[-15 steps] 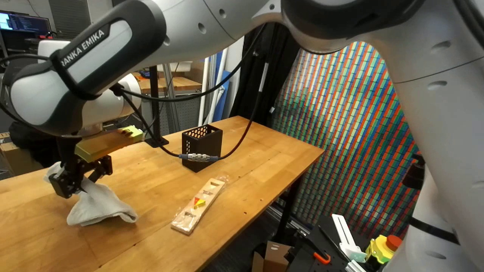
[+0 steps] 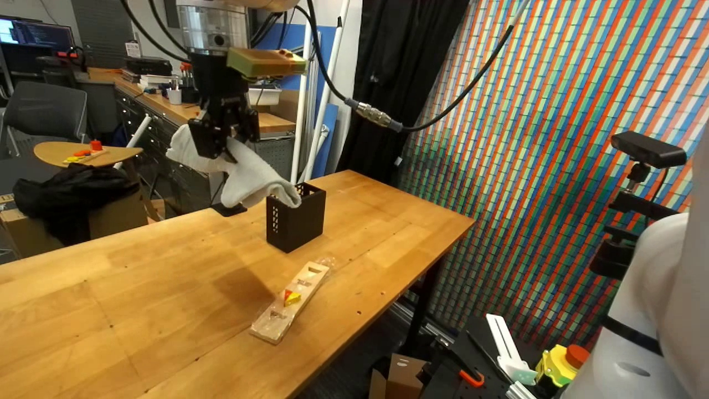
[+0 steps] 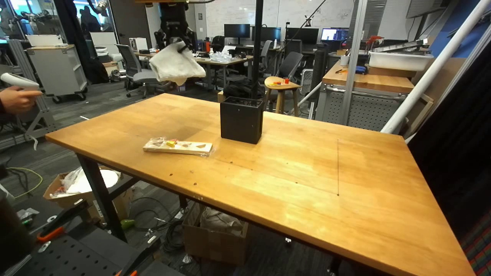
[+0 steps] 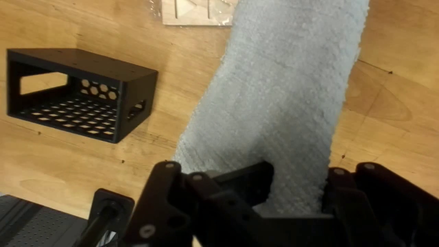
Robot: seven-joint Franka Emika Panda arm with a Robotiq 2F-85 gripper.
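A pale grey-white cloth (image 2: 250,174) hangs in the air above the table, with my gripper (image 2: 229,149) shut on it. In exterior view 2 the cloth (image 3: 176,64) droops from the gripper (image 3: 183,46), clear of the tabletop. The wrist view has the cloth (image 4: 280,94) stretching away between and beyond the dark fingers; part of the fingers is hidden behind its folds.
A black open-topped box (image 2: 299,223) stands on the table (image 2: 166,286), close to the hanging cloth. Nearer the front edge lies a plastic-wrapped wooden puzzle board (image 3: 177,147) with small colored pieces. Much tabletop is bare. A black post (image 3: 258,50) rises behind the box.
The arm has lifted the cloth off the table and carried it toward the black box, to the right in exterior view 1. Box and board have stayed in place.
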